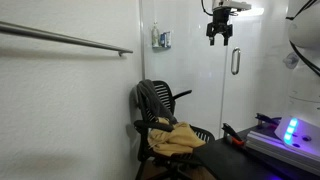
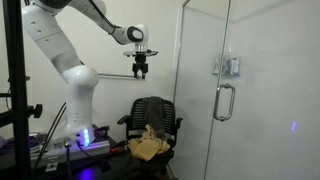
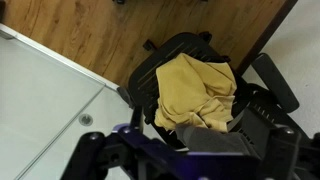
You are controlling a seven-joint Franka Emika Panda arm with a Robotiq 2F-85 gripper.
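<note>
A black office chair [image 1: 206, 134] holds a tan cloth [image 1: 178, 139] on its seat. Over its backrest and onto the seat hangs a dark grey garment [image 1: 152, 101]. High above the chair, my gripper [image 1: 219, 42] points downward, well clear of everything. In exterior view 2 the gripper [image 2: 140, 75] has its two fingers apart. Looking down in the wrist view, I see the crumpled tan cloth [image 3: 190, 88] and, nearer the bottom, part of the grey garment [image 3: 207, 139]. The open fingers have nothing between them.
A glass panel with a door handle [image 2: 225, 101] stands beside the chair. Small items sit on a wall shelf [image 1: 161, 40], and a rail [image 1: 65, 38] runs along the white wall. Wooden floor [image 3: 110, 35] shows around the chair.
</note>
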